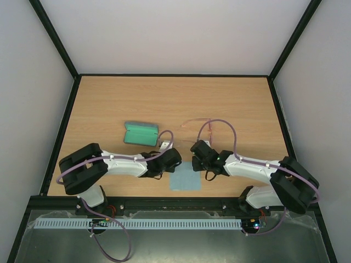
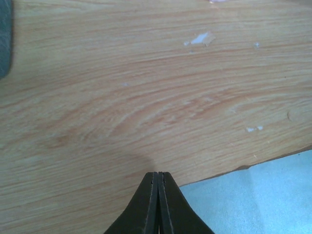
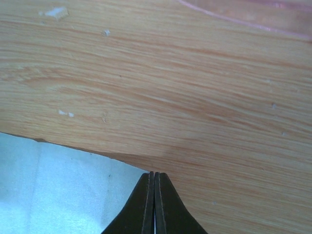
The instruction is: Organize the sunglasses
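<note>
The pale blue cloth (image 1: 185,181) lies at the front middle of the table. In the left wrist view my left gripper is shut with nothing between its fingers; the cloth's edge (image 2: 234,195) is just to the right of them. Over the cloth's right back corner, my right gripper is shut on the cloth (image 3: 73,180), whose edge throws a shadow on the wood. A green case (image 1: 141,135) stands open behind the left arm. Farther back is a pink, see-through-framed pair of sunglasses (image 1: 210,126), partly hidden by the right arm's cable.
Both forearms reach inward low over the front of the table, their grippers close together. Purple cables (image 1: 222,121) arch above them. The table (image 1: 175,98) is otherwise bare at the back, and light specks (image 2: 200,39) mark the wood.
</note>
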